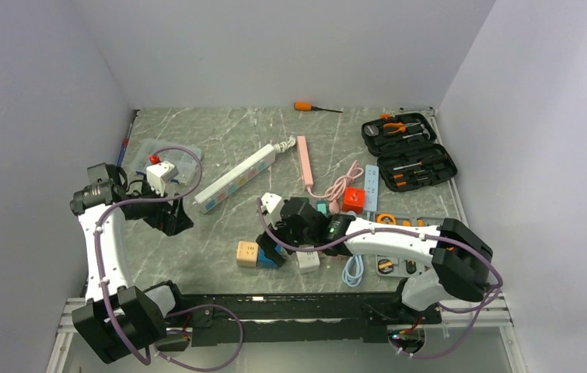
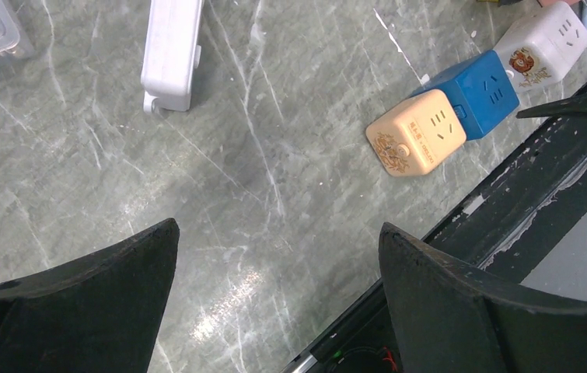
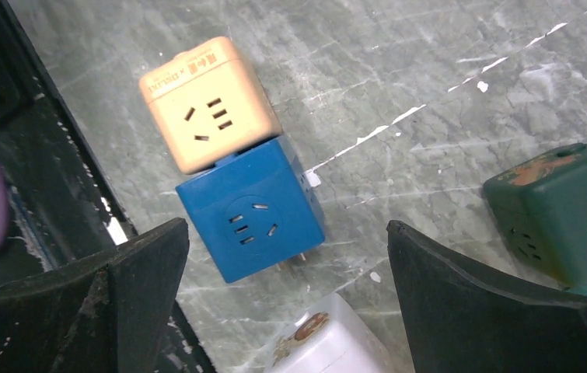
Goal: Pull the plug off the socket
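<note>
Open, with nothing between its fingers, my right gripper hangs over the blue plug (image 3: 251, 214). In the right wrist view that cube-shaped plug lies on the table with metal prongs showing at its lower edge. It stands against the orange-beige plug (image 3: 208, 105). A white plug (image 1: 308, 259) lies to the right of the blue one. My left gripper is open above bare table on the left. The long white power strip (image 1: 235, 179) lies diagonally at mid-table, and no plug is visible on it.
A dark green plug (image 3: 566, 210) lies at the right of the right wrist view. Pink (image 1: 305, 161) and blue (image 1: 372, 186) strips, a red plug (image 1: 354, 200) and a tool case (image 1: 407, 151) occupy the right side. Bare table surrounds the left gripper.
</note>
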